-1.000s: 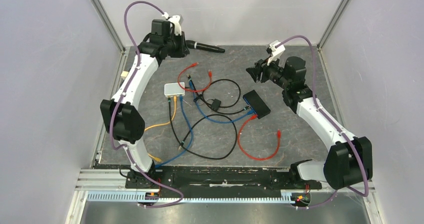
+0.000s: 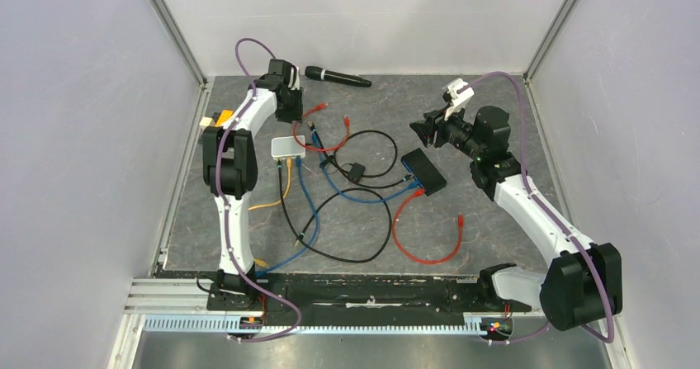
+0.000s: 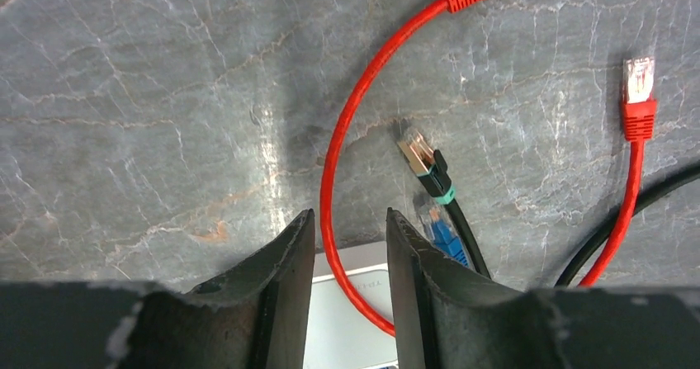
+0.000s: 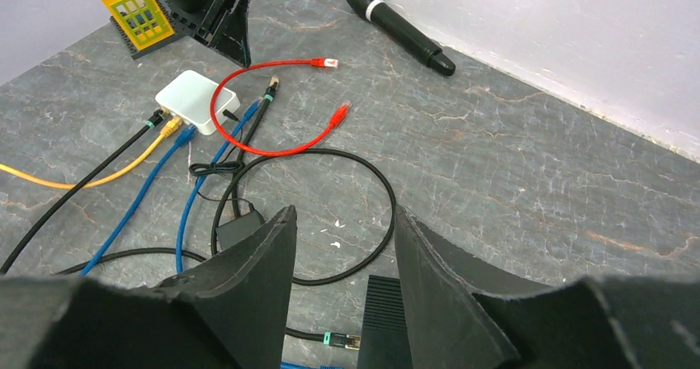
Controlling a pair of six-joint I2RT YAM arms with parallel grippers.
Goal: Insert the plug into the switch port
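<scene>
My left gripper (image 2: 292,115) hangs low over the white switch (image 3: 342,319) and the looped red cable (image 3: 333,163), open with nothing held. In the left wrist view, a black cable's plug (image 3: 433,171), a blue plug (image 3: 446,241) and red plugs (image 3: 638,117) lie near it on the floor. In the right wrist view the white switch (image 4: 194,96) has black, yellow and blue cables at its front. My right gripper (image 2: 431,128) hovers above the black switch (image 2: 423,171), which has red, blue and black cables at its side; its fingers are apart, nothing between them.
A black microphone (image 2: 338,78) lies at the back wall; a yellow block piece (image 4: 136,14) sits at the back left. Cables cover the middle and front. Free surface shows at the right and back right.
The left arm has come down from higher at the back to low above the red cable and white switch. The right arm has shifted slightly toward the front.
</scene>
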